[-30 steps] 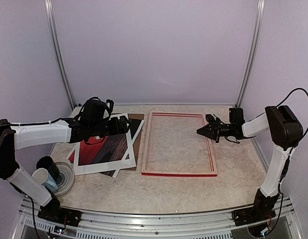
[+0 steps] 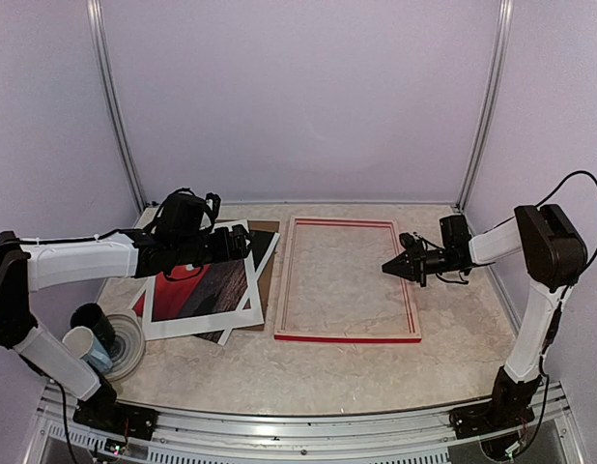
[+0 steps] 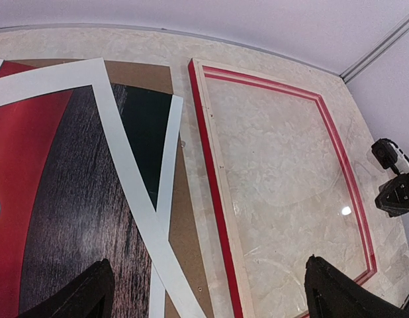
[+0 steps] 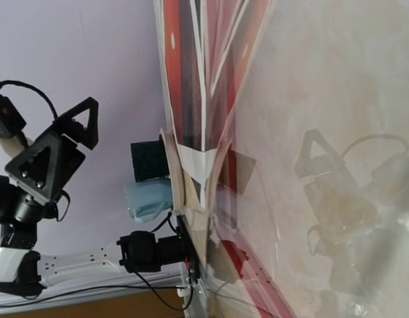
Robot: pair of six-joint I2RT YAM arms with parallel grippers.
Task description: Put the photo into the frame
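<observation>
The photo (image 2: pixel 197 298), red and dark with a white border, lies on top of other sheets at the left; its right part fills much of the left wrist view. To its right, the flat red-and-pale frame (image 2: pixel 348 339) lies on the table with no picture inside. A clear pane (image 4: pixel 337 199) in the right wrist view mirrors the left arm. Above the photo, my left gripper stands open and empty. My right gripper (image 2: pixel 387 267) is shut over the frame's right side; whether its tips touch anything cannot be told, and its fingers are out of the right wrist view.
At the front left stand a dark mug (image 2: pixel 93 325) and a light-blue mug (image 2: pixel 87 350), on a round pale dish (image 2: pixel 128 350). More sheets (image 3: pixel 194 245) stick out from under the photo. The table in front of the frame is bare.
The right arm's wrist has dipped slightly and tilted, its tips staying near the frame's right side. The left arm, photo and frame have not moved.
</observation>
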